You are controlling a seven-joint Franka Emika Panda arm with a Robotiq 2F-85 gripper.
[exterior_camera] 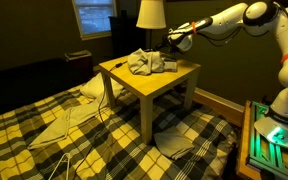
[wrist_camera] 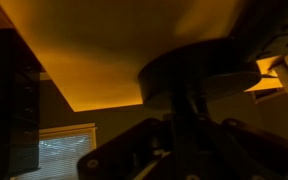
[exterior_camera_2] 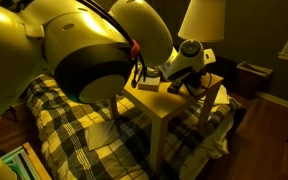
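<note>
My gripper (exterior_camera: 166, 45) is at the back of the small wooden table (exterior_camera: 183, 76), close to the lamp (exterior_camera: 151, 14). In the wrist view the gripper is mostly in shadow; its dark fingers appear shut together, and nothing shows between them. A black round object (wrist_camera: 199, 70) lies right by the fingertips; whether they touch it cannot be made out. Crumpled grey cloth (exterior_camera: 141, 62) covers part of the tabletop, with a small greyish box (exterior_camera: 169, 66) beside it.
A bed with a plaid cover (exterior_camera: 94, 145) surrounds the table legs, and pale cloths (exterior_camera: 172, 143) lie on it. The arm's large white links (exterior_camera_2: 79, 45) block much of exterior view 2. A window (exterior_camera: 94, 17) is in the far wall.
</note>
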